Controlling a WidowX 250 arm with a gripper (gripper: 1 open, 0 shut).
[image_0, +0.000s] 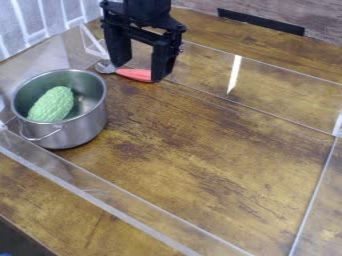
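My black gripper (140, 62) hangs over the back left of the wooden table, open, its two fingers apart. Below and behind it lies a red object (136, 75) with a pale end toward the left, partly hidden by the gripper. A steel pot (82, 127) stands at the left, holding a light green, textured oblong object (51, 104), which looks like a bitter melon.
The middle and right of the wooden table (227, 170) are bare. Clear panels or strips run along its sides, and a dark edge (287, 20) borders the back right.
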